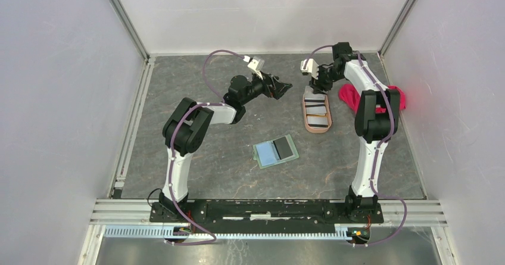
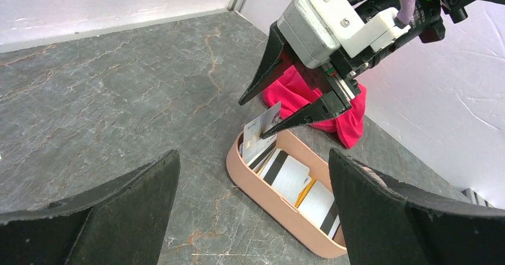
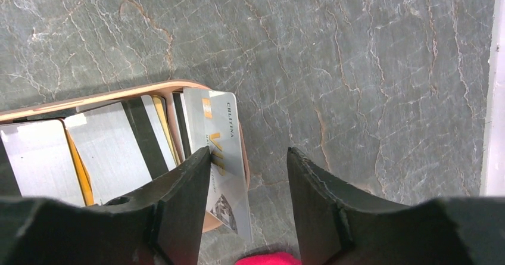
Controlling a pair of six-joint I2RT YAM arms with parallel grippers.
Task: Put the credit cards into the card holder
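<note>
A pink box (image 2: 286, 210) holds several cards. At its far end a silvery-white card (image 3: 224, 116) stands tilted up, its top above the rim. My right gripper is open over that end, fingers well apart. One finger (image 3: 189, 175) reaches in front of the card and seems to touch its face; the other is outside the box, clear of the card. In the top view my left gripper (image 1: 284, 92) stands open to the left of the box, with nothing between its fingers. A flat green holder (image 1: 290, 142) with light-blue and dark panels lies nearer the base.
A crumpled red cloth (image 1: 395, 100) lies right of the box, under the right arm. White walls (image 1: 268, 15) close off the back and sides. The grey table (image 1: 178, 80) is bare at the left and between the box and the green holder.
</note>
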